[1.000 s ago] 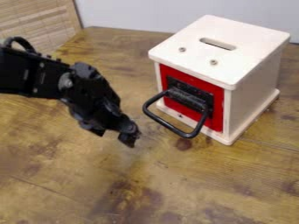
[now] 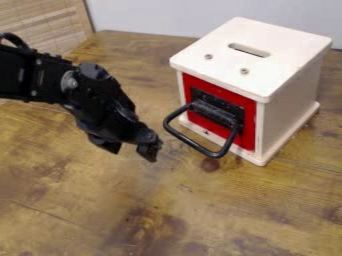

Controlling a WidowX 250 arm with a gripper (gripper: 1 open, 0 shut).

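Observation:
My black gripper (image 2: 130, 145) reaches in from the left and hangs low over the wooden table, left of a white box (image 2: 289, 95), with its fingertips open and apart from the box. The box has a red front panel (image 2: 246, 139) with a black fitting and a black loop handle (image 2: 181, 134) sticking out toward the lower left. The gripper's tips are a short way left of this handle, not touching it. A slot and two small round fixings show on the box's top.
The wooden table (image 2: 160, 210) is clear in front and to the right. A slatted wooden board (image 2: 40, 22) stands at the back left, and a pale wall is behind the box.
The gripper has shifted very slightly left and up over the last second. The box and its handle look unchanged.

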